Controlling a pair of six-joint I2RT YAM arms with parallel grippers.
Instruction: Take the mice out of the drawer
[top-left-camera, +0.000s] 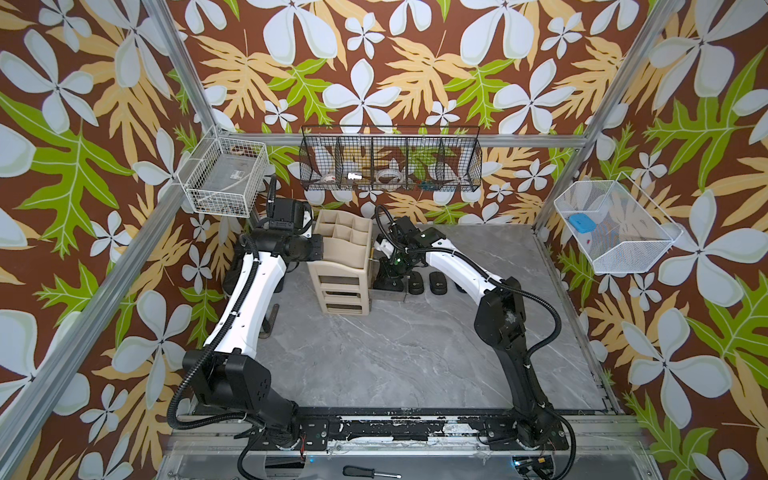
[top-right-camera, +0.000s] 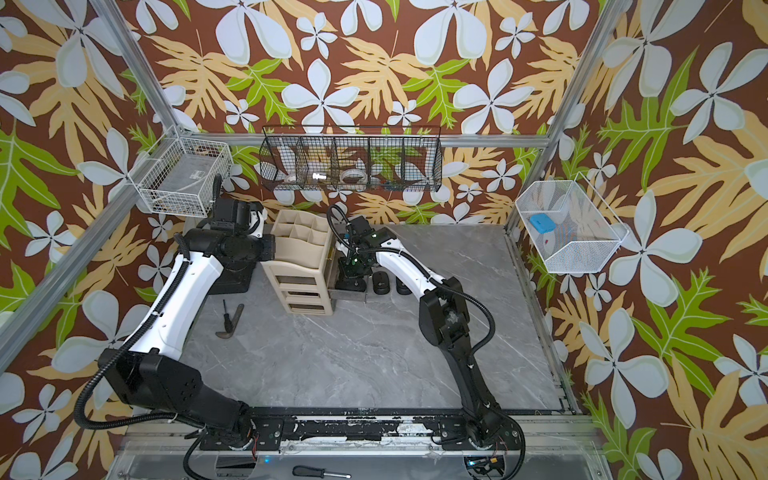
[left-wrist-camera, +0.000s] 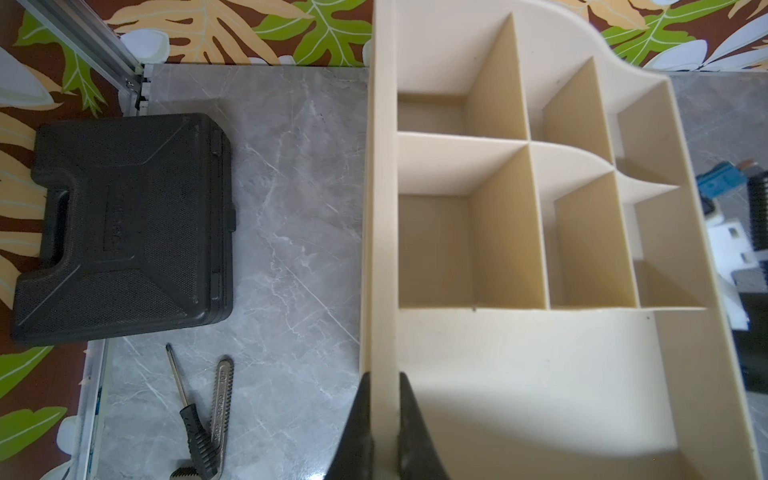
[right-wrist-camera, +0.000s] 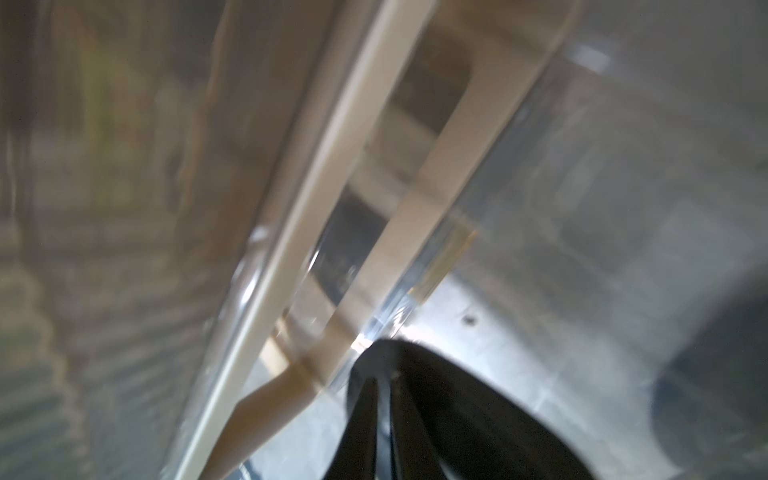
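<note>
A beige organizer (top-left-camera: 344, 280) stands left of centre, with a clear drawer (top-left-camera: 389, 296) pulled out on its right side. Inside that drawer lies a black mouse (top-right-camera: 350, 284). Three more black mice, one partly hidden by my right arm, rest on the table to the right. My left gripper is shut on the organizer's thin left wall. Low at the drawer, my right gripper has its fingertips close together against a dark mouse (right-wrist-camera: 480, 416). Blur hides whether the mouse is between them.
A black case (left-wrist-camera: 128, 228) and a screwdriver (left-wrist-camera: 192, 424) lie left of the organizer. Wire baskets hang around: a black basket (top-left-camera: 389, 160) behind, white ones either side. The table's front and far right are clear.
</note>
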